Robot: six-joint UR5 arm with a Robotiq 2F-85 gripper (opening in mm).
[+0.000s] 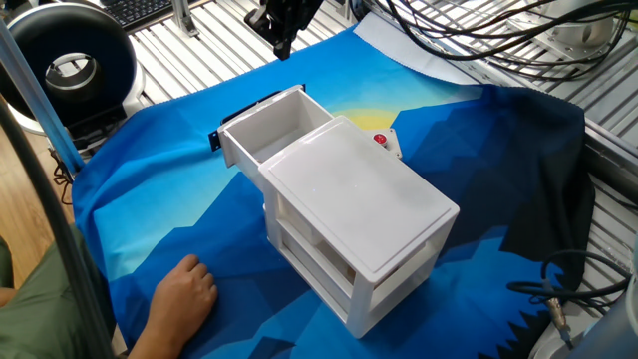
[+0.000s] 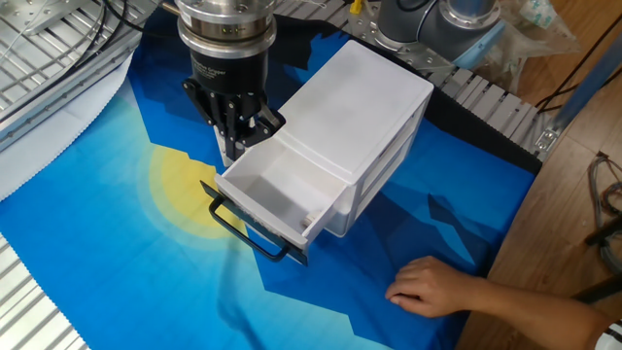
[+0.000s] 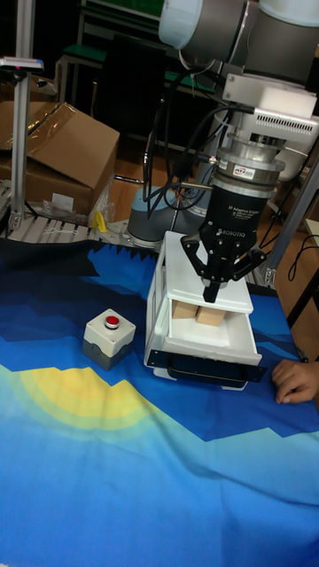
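Observation:
A white drawer cabinet (image 1: 359,194) stands on the blue cloth with its top drawer (image 2: 282,185) pulled out. The drawer front carries a black handle (image 2: 245,231). Inside, toward the back, lie light wooden blocks (image 3: 209,314), seen in exterior view 3. My black gripper (image 3: 214,291) hangs pointing down above the cabinet and drawer area, its fingertips together and nothing visible between them. In exterior view 2 the gripper (image 2: 233,151) appears by the drawer's side edge; only its lower end (image 1: 283,48) shows in exterior view 1.
Beside the cabinet sits a grey-white box with a red button (image 3: 112,322). A person's hand (image 2: 428,287) rests on the cloth at the cabinet's other side. The cloth (image 3: 142,492) in front of the drawer is clear.

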